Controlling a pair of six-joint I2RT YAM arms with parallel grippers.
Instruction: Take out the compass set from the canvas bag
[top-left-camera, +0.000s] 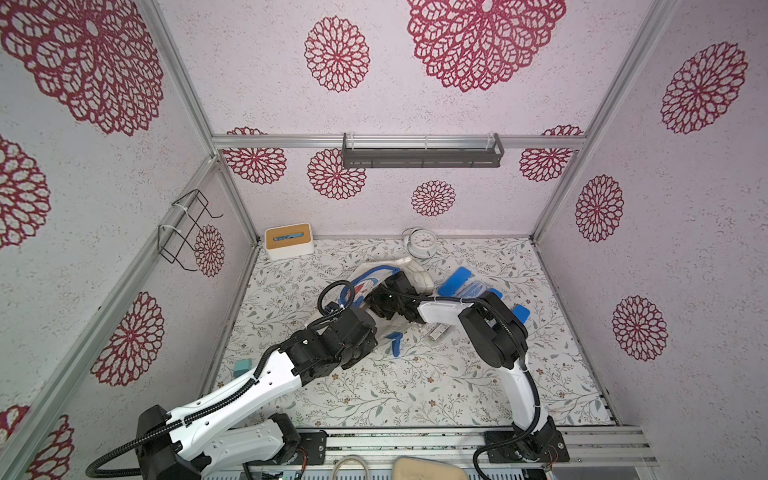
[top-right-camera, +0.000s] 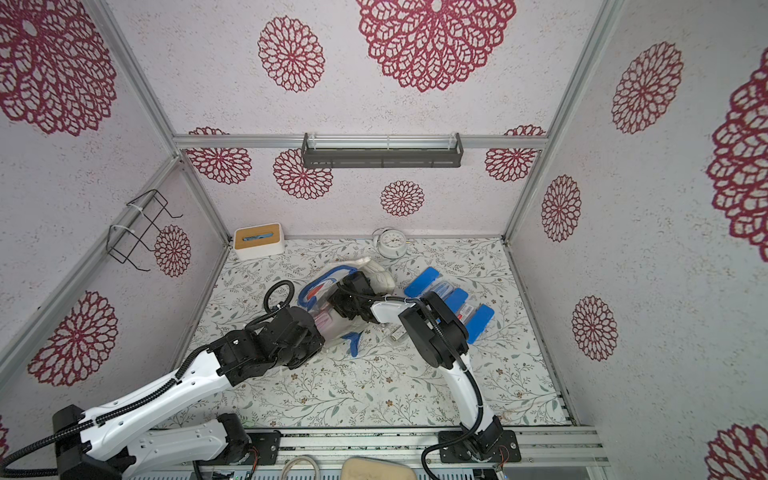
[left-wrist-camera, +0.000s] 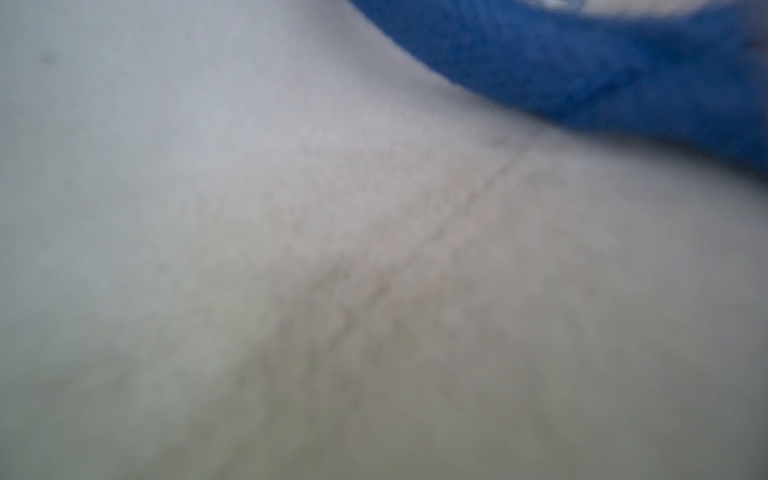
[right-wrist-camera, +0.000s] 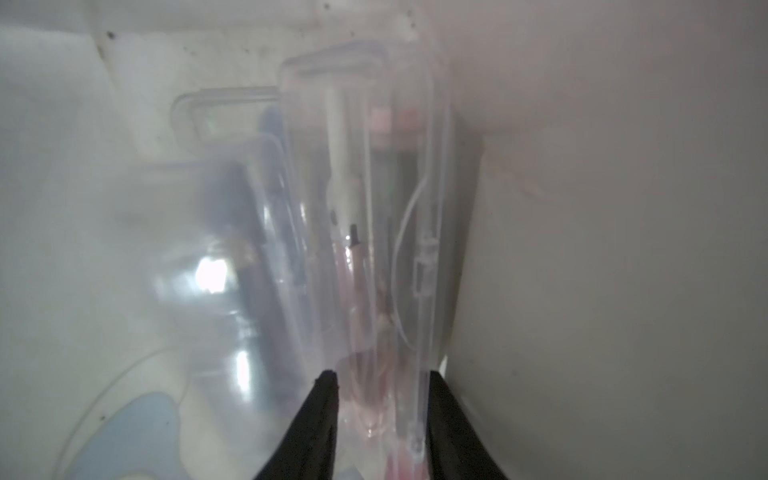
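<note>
The pale canvas bag (top-left-camera: 420, 272) with blue trim lies mid-table beneath both grippers. Inside it, the right wrist view shows clear plastic cases (right-wrist-camera: 360, 208) holding slim tools. My right gripper has its fingers parted at the near end of the upright-lying clear case; whether it touches is unclear. My left gripper (top-left-camera: 360, 340) is at the bag's front left; its wrist view shows only blurred pale fabric (left-wrist-camera: 320, 280) and blue fabric (left-wrist-camera: 576, 72). Its fingers are hidden.
Blue-and-clear packs (top-right-camera: 480, 320) lie to the right. A white box (top-left-camera: 289, 248) sits back left, a round white scale (top-right-camera: 392, 242) at the back. Front and left table areas are mostly clear, apart from a small teal block (top-left-camera: 241, 368).
</note>
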